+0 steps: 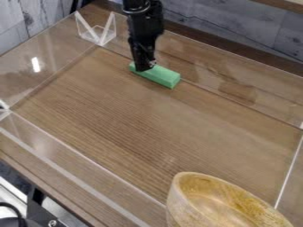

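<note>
A black robot arm reaches down from the top centre, its gripper [143,64] low over the left end of a green block [158,77] lying on the wooden table [142,142]. The block looks like an eraser or sponge. The fingertips are small and dark, and whether they are open or shut on the block I cannot tell.
A large yellow bowl [225,211] sits at the bottom right. A clear wire or plastic stand [95,29] is at the top left. The middle and right of the table are otherwise clear. A grey wall runs along the back, and cables lie beyond the left edge.
</note>
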